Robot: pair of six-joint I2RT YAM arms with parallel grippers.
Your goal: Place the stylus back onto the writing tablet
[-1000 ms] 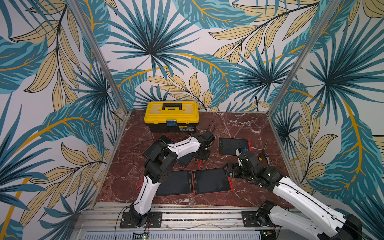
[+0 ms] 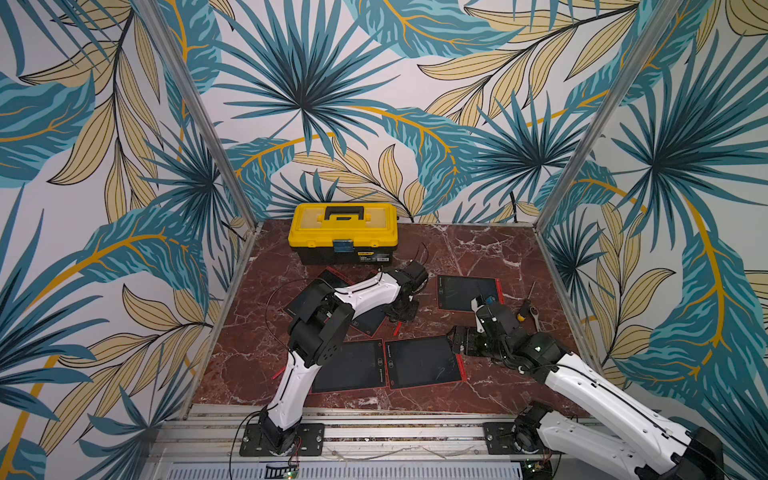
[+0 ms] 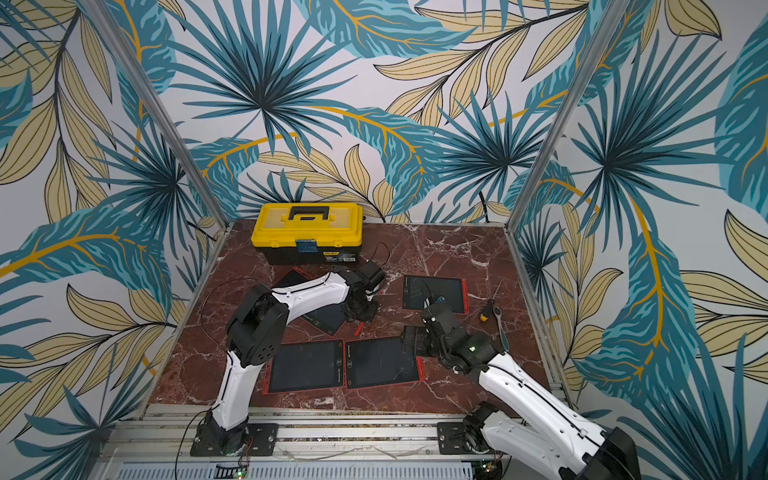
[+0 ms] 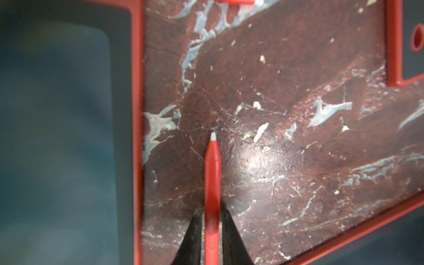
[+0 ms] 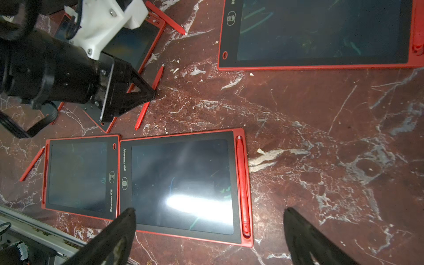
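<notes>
A red stylus (image 4: 212, 176) with a white tip lies between the fingers of my left gripper, which is shut on it just above the marble table. In the right wrist view, the same stylus (image 5: 142, 115) sticks out on both sides of the left fingers. My right gripper stands open and empty over the front right tablet (image 5: 181, 185), whose red stylus (image 5: 242, 185) rests in its side slot. Beside that tablet lies the front left tablet (image 5: 77, 172); a loose red stylus (image 5: 31, 164) is off its outer edge.
A back right tablet (image 2: 466, 293) sits apart. Another tablet (image 5: 132, 46) is partly under the left arm, with a red stylus (image 5: 165, 17) by its corner. A yellow toolbox (image 2: 344, 226) stands at the back left; a screwdriver (image 3: 486, 310) and wrench (image 3: 501, 328) lie at right.
Both arms hold nearly the same place as before. The visible end of the stylus below the left gripper has shifted very slightly.
</notes>
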